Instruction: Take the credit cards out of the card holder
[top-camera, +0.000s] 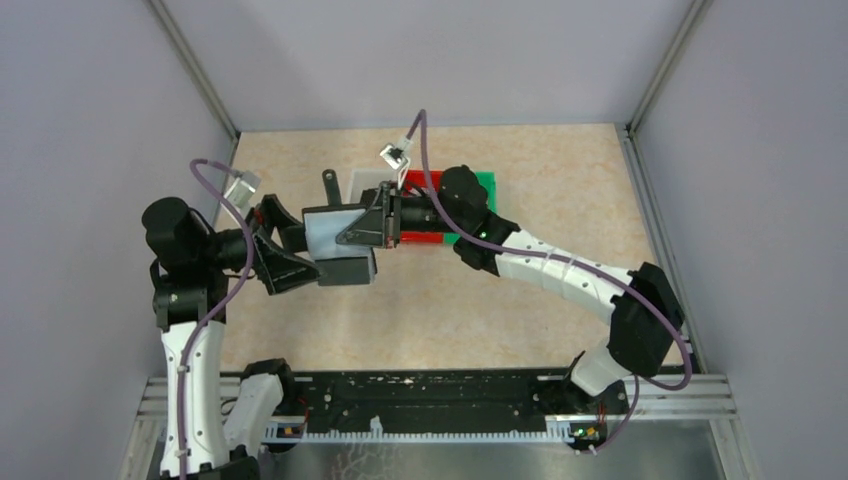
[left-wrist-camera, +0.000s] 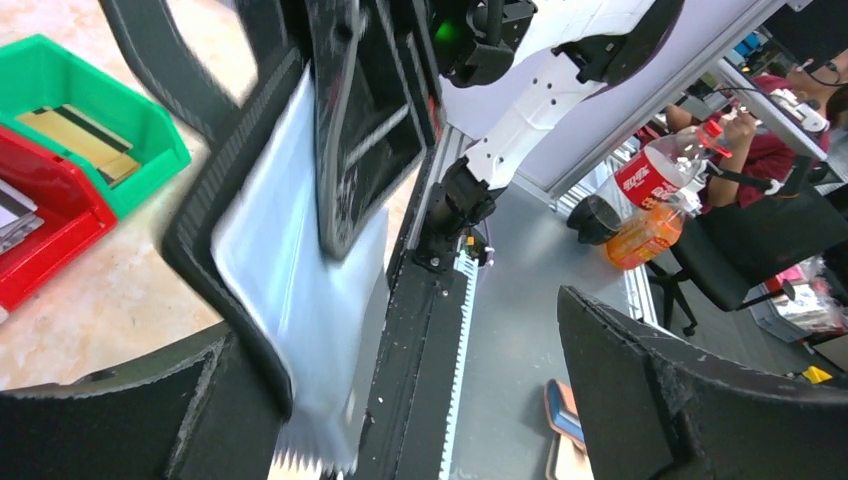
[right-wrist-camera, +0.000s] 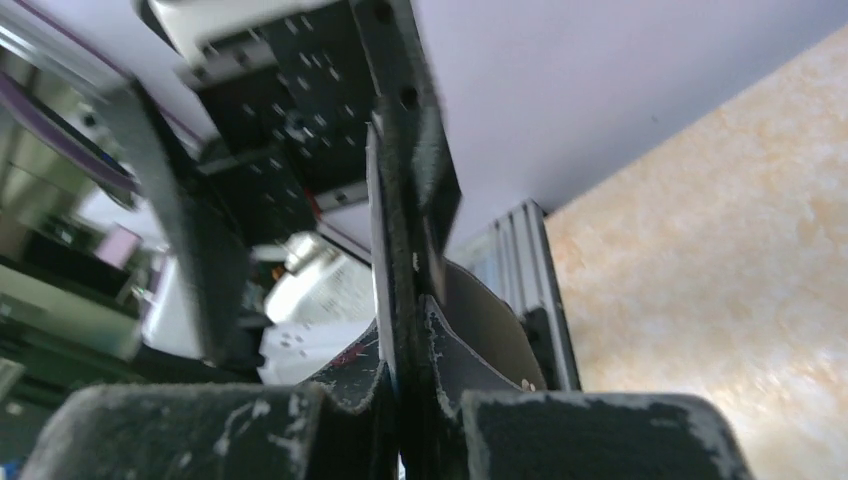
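The card holder (top-camera: 338, 272), dark outside with a pale blue inner face and a strap, hangs above the table in the top view. My right gripper (top-camera: 342, 240) is shut on it from the right. In the right wrist view the card holder (right-wrist-camera: 412, 300) stands edge-on between the pinched fingers, its dark folds spreading below. At the holder's left side, my left gripper (top-camera: 308, 253) stands open with fingers apart. The left wrist view shows the pale blue face of the holder (left-wrist-camera: 300, 270) near one finger (left-wrist-camera: 140, 420); no card shows between the fingers.
Behind the right arm are a red bin (top-camera: 425, 180) and a green bin (top-camera: 486, 183), with a white bin (top-camera: 362, 183) to their left. Flat cards lie in the green bin (left-wrist-camera: 150, 130) and the red one. The table's right side (top-camera: 570, 190) is clear.
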